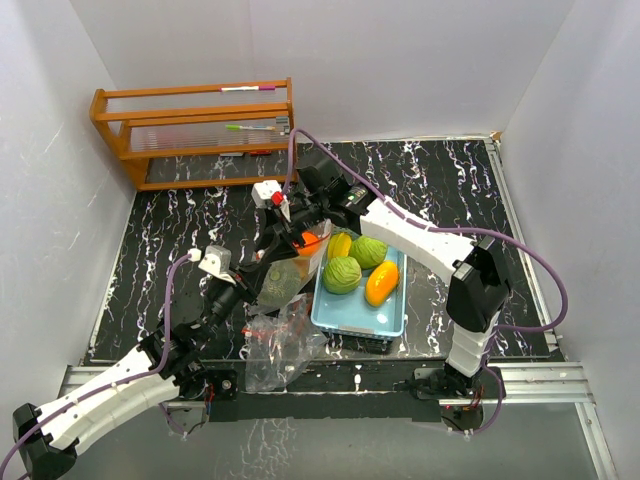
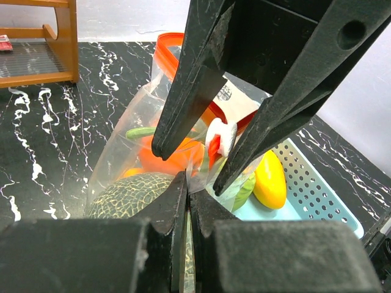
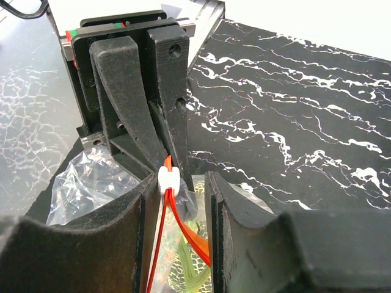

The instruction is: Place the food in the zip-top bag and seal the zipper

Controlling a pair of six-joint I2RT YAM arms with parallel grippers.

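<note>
The clear zip bag (image 2: 131, 116) has an orange-red zipper strip and holds a netted melon (image 2: 137, 192), an orange food piece (image 2: 174, 155) and something green. A white slider (image 3: 169, 180) sits on the strip. My left gripper is shut, with thin bag film pinched at its fingertips beside the zipper's end. Around the slider stands my right gripper, part open, its fingers on either side without visibly clamping it. In the top view both grippers meet over the bag, hiding much of its mouth.
A blue basket (image 1: 345, 318) right of the bag holds cabbages (image 1: 342, 275), an orange-yellow mango-like piece (image 1: 382, 284) and a yellow item. Crumpled clear plastic (image 1: 280, 345) lies at the front edge. A wooden rack (image 1: 200, 115) stands at the back left.
</note>
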